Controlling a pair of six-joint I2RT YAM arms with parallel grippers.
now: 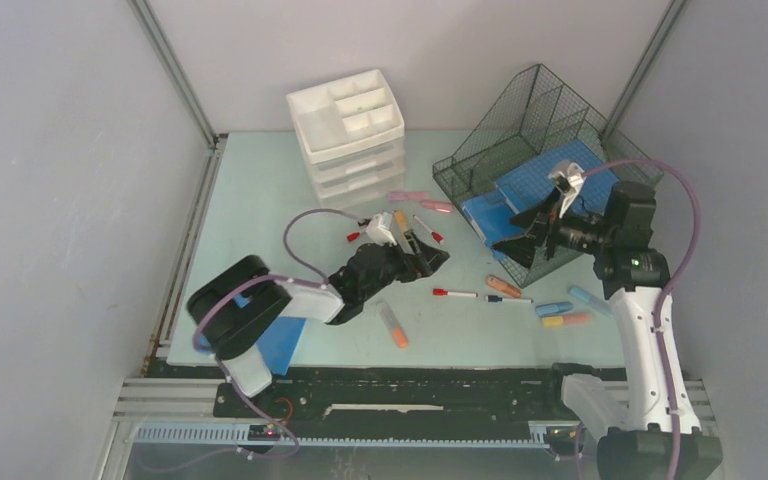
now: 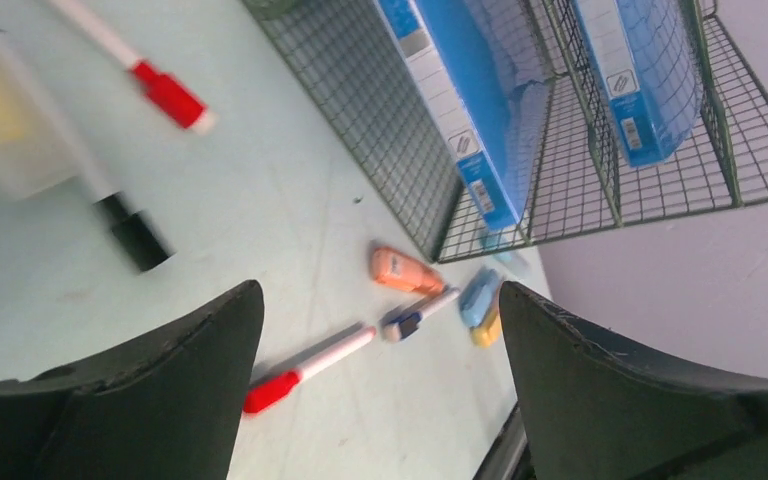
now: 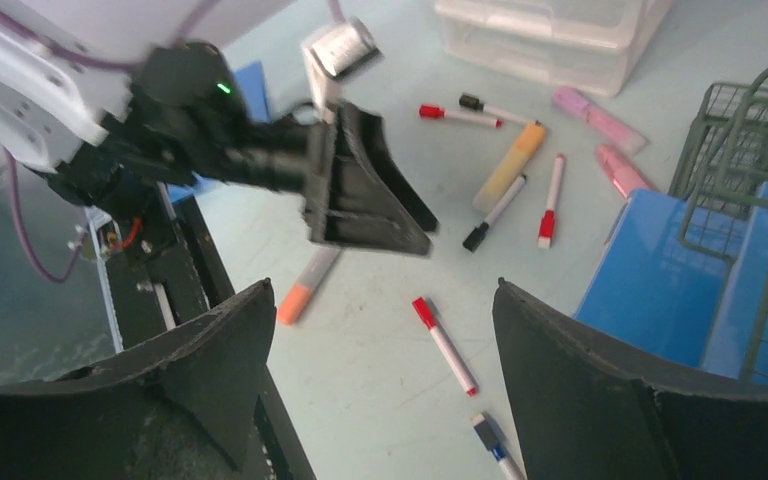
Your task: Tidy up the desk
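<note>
My left gripper (image 1: 425, 258) hovers over the middle of the desk, open, its fingers apart with nothing between them, near several markers and a yellow highlighter (image 1: 404, 220). My right gripper (image 1: 526, 232) stands open over the front of the wire rack (image 1: 490, 140), which holds blue folders (image 2: 470, 120) in its compartments. A red-capped marker (image 1: 455, 293), an orange highlighter (image 1: 503, 285) and several highlighters at the right lie on the desk. A white drawer organizer (image 1: 345, 130) stands at the back. A blue folder (image 1: 280, 342) lies at the front left, partly under my left arm.
Pink highlighters (image 3: 600, 120) lie between the organizer and rack. The back left part of the desk surface (image 1: 235, 200) is clear. Side walls and a dark front rail border the desk.
</note>
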